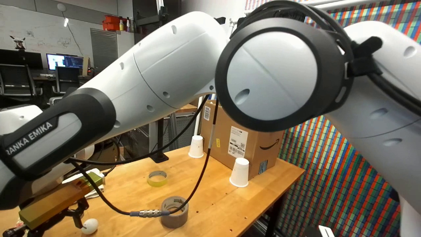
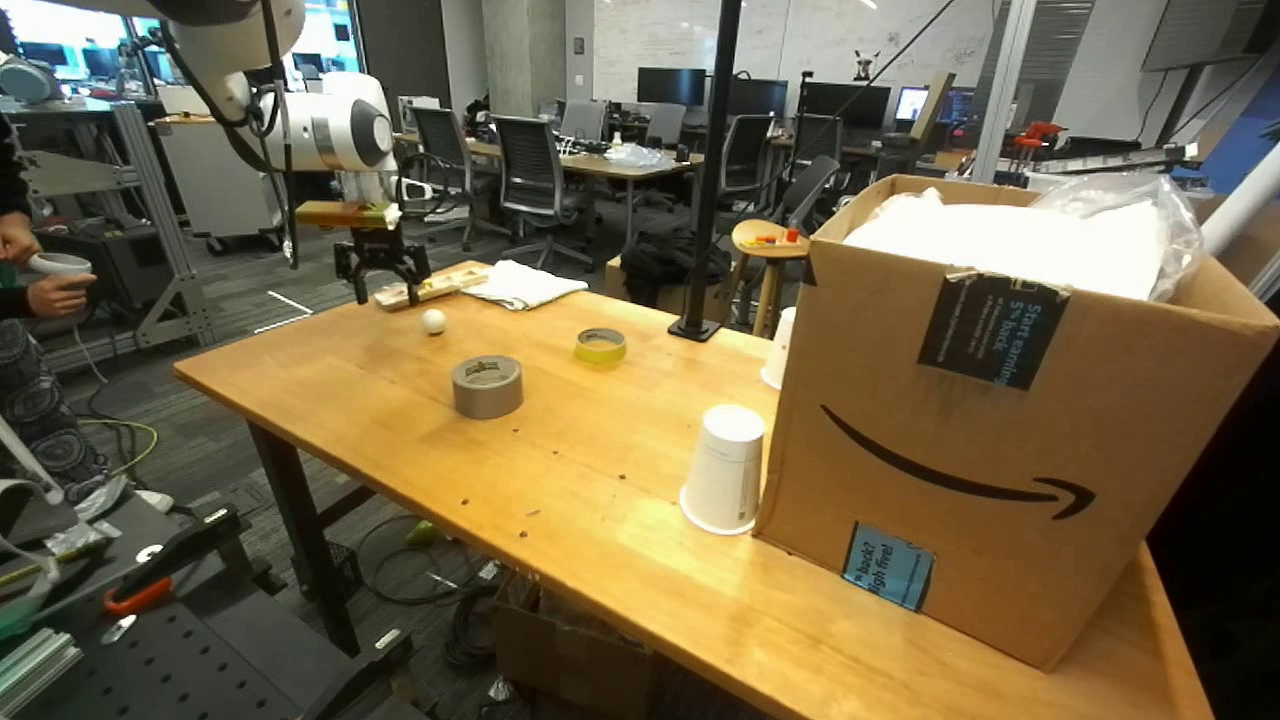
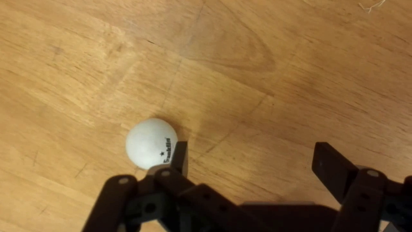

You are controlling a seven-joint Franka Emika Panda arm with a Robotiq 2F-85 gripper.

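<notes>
My gripper stands open above the table, with only bare wood showing between its fingers. A white ball (image 3: pixel 150 143) with printed lettering rests on the table in the wrist view. It lies outside the fingers, beyond the left finger (image 3: pixel 180 156), which covers a bit of its lower right edge. I cannot tell whether finger and ball touch. In exterior view 2 the gripper (image 2: pixel 386 298) hangs to the left of the ball (image 2: pixel 433 320) and a little higher. Exterior view 1 shows the ball (image 1: pixel 90 226) close by the gripper's nearer finger.
A grey tape roll (image 2: pixel 487 386) and a yellow tape roll (image 2: pixel 600 347) lie mid-table. Upside-down white cups (image 2: pixel 725 468) stand by a large cardboard box (image 2: pixel 1020 480). Behind the gripper are a white cloth (image 2: pixel 524 286) and a wooden piece (image 2: pixel 434 286). The table's front stretch is clear.
</notes>
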